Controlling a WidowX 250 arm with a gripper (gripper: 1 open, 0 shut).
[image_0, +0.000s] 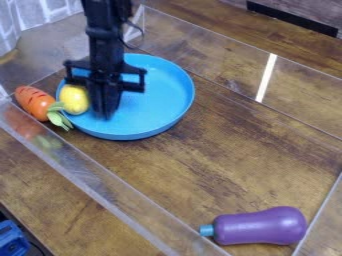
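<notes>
My black gripper (104, 98) reaches down into a blue plate (162, 108), close beside a yellow toy (74, 99) at the plate's left edge. The fingers are low and dark; they look shut, and the yellow toy sits at their left rather than clearly between them. An orange toy carrot (36, 103) with green leaves lies just left of the plate.
A purple toy eggplant (261, 226) lies at the lower right. Clear plastic walls border the wooden surface, and a blue object (11, 240) is at the bottom left corner. The middle of the surface is clear.
</notes>
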